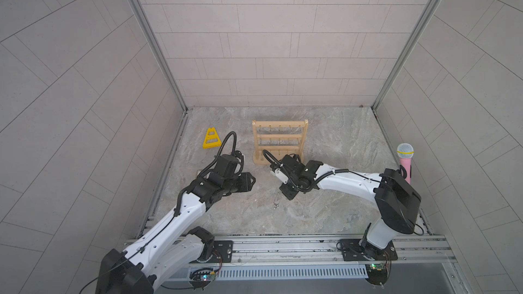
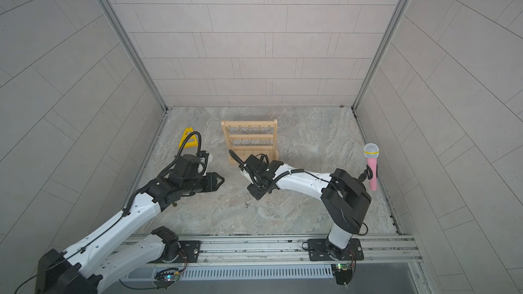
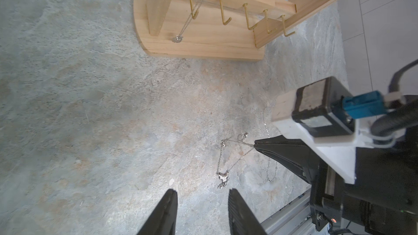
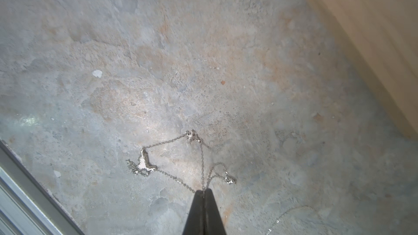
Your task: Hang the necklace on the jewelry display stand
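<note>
A wooden display stand (image 1: 280, 123) with gold hooks stands at the back centre; in the left wrist view a necklace with a round pendant (image 3: 177, 38) hangs on it. Silver necklaces with pendants (image 4: 143, 161) lie on the stone surface in front. My right gripper is shut on a thin necklace chain at its fingertips, low over the surface. My left gripper is open, its fingers apart with nothing between them, left of the right gripper and facing the loose necklaces.
A yellow triangular object (image 1: 212, 142) lies left of the stand. A pink microphone (image 2: 372, 168) is at the far right. The metal rail (image 1: 261, 239) runs along the front edge. The surface right of the stand is otherwise clear.
</note>
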